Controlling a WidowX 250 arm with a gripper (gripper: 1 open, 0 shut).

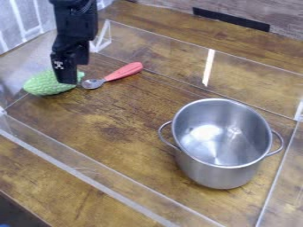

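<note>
My black gripper [67,74] hangs at the upper left, open, just over a green textured oblong object [48,83]. Whether its fingertips touch that object I cannot tell. To the right of it lies a spoon with a red handle [122,72], its metal bowl toward the gripper. A steel pot [221,151] with two side handles stands upright and empty at the lower right.
The wooden table [130,133] has clear room in its middle and lower left. Transparent edges or strips border the work area on several sides.
</note>
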